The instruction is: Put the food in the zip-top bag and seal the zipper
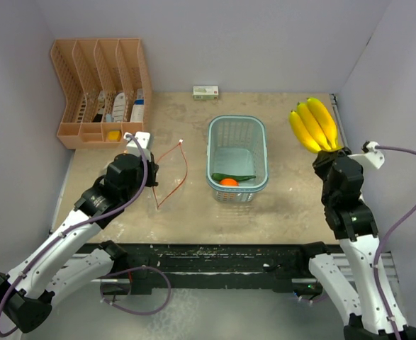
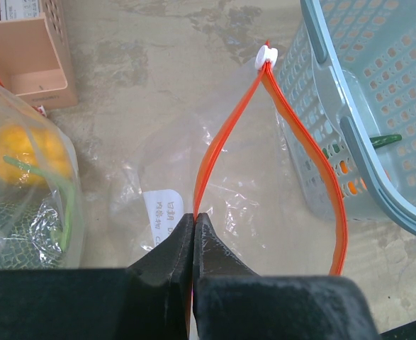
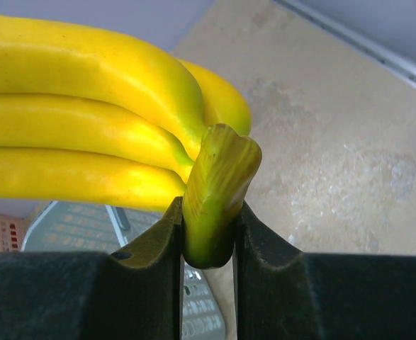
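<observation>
A clear zip bag [image 2: 215,191] with an orange zipper edge and a white slider [image 2: 266,55] lies between the basket and a second bag, its mouth spread apart. My left gripper is shut on the orange zipper edge [image 2: 215,152] on the near side. A bunch of yellow bananas [image 1: 314,125] hangs above the right of the table. My right gripper is closed around the bananas' stem [image 3: 218,177]. In the blue basket [image 1: 209,152] lie a green cucumber-like vegetable [image 1: 232,176] and an orange fruit [image 1: 229,182].
An orange-pink organizer rack [image 1: 69,134] stands at the back left. Left of the open bag, a clear bag with something yellow [image 2: 30,152] inside shows in the left wrist view. A small box [image 1: 205,92] rests at the back. Tabletop right of the basket is bare.
</observation>
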